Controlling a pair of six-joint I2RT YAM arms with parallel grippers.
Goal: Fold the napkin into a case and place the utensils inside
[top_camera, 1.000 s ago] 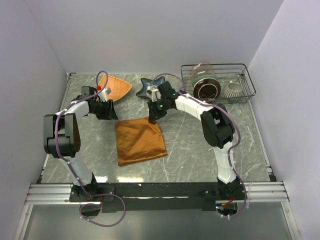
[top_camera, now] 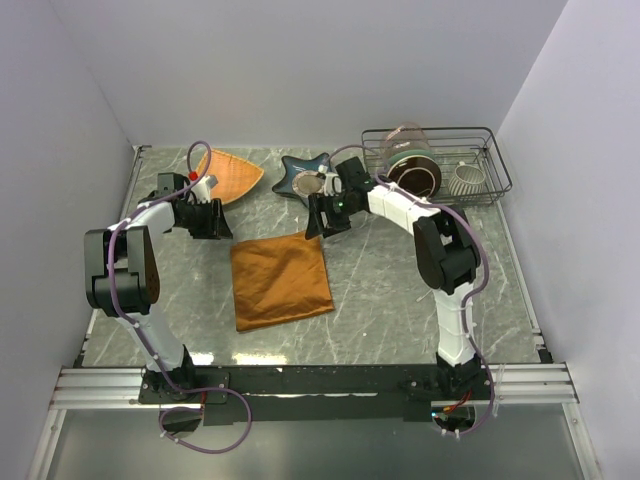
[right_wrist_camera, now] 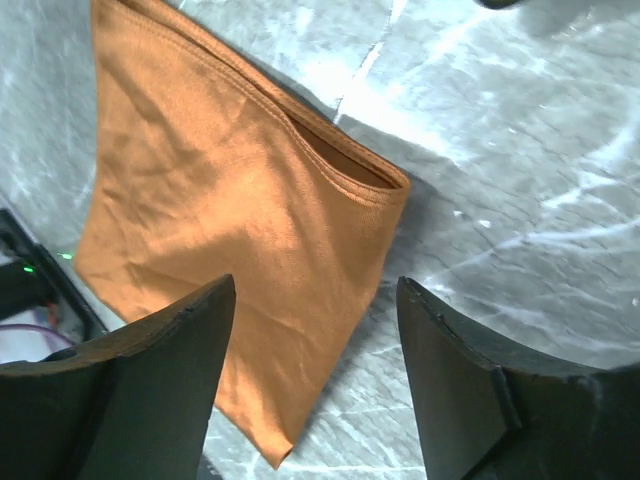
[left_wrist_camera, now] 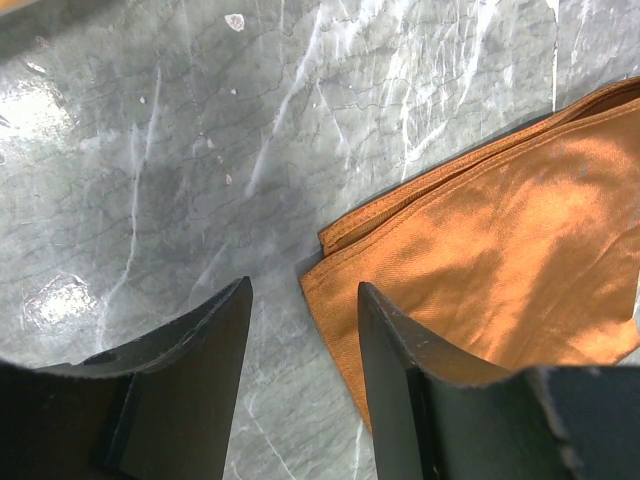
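Note:
An orange-brown napkin (top_camera: pixel 281 283) lies flat on the marble table, its top edge showing a doubled hem with a narrow gap in both wrist views. My left gripper (top_camera: pixel 211 232) stands open just off the napkin's top-left corner (left_wrist_camera: pixel 340 275), nothing between its fingers. My right gripper (top_camera: pixel 324 227) is above the top-right corner (right_wrist_camera: pixel 365 205), fingers apart with nothing between them; the corner lies flat on the table. I cannot make out any utensils with certainty.
An orange plate (top_camera: pixel 232 175) and a blue star-shaped dish (top_camera: pixel 290 170) with a round item stand behind. A wire rack (top_camera: pixel 480 195) with dishes and a cup is at the back right. Table space is clear around the napkin's front and right.
My right gripper has moved up and to the right from over the napkin. The left arm is nearly still.

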